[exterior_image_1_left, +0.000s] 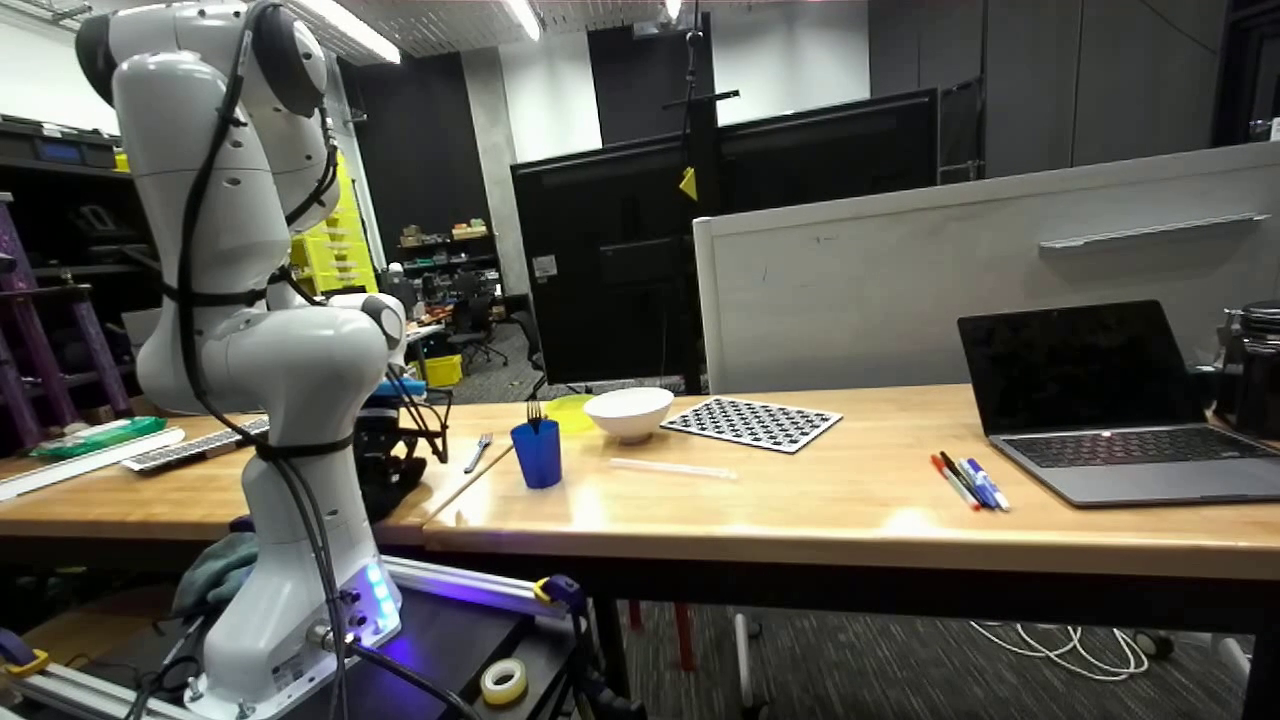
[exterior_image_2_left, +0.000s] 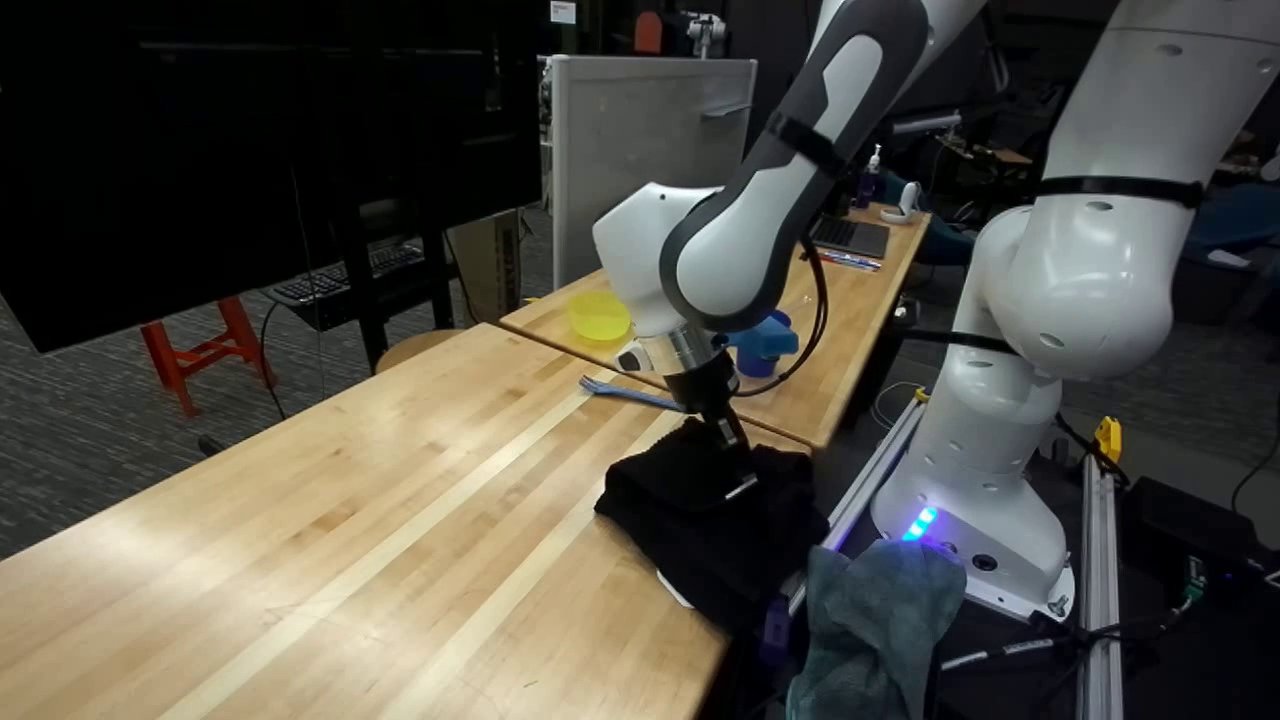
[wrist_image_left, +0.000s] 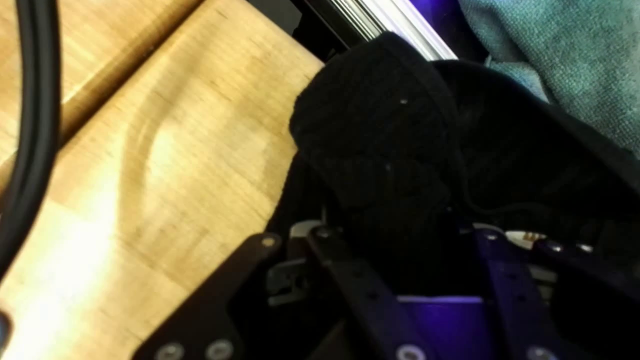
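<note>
A black cloth (exterior_image_2_left: 686, 510) lies rumpled at the table's edge beside the robot base. My gripper (exterior_image_2_left: 737, 478) points down into it, its tips against or within the folds. In the wrist view the gripper has its fingers apart, with the dark cloth (wrist_image_left: 378, 138) showing between and beyond them. Dark fabric against dark fingers hides exactly where they touch. From exterior view 1, the robot arm mostly covers the cloth (exterior_image_1_left: 390, 474).
A fork (exterior_image_2_left: 624, 392) lies near the table seam. Beyond it stand a blue cup (exterior_image_1_left: 536, 454), a white bowl (exterior_image_1_left: 629, 412) and a yellow dish (exterior_image_2_left: 599, 316). A grey-green cloth (exterior_image_2_left: 882, 624) hangs beside the base. The table's near left (exterior_image_2_left: 300, 516) is bare.
</note>
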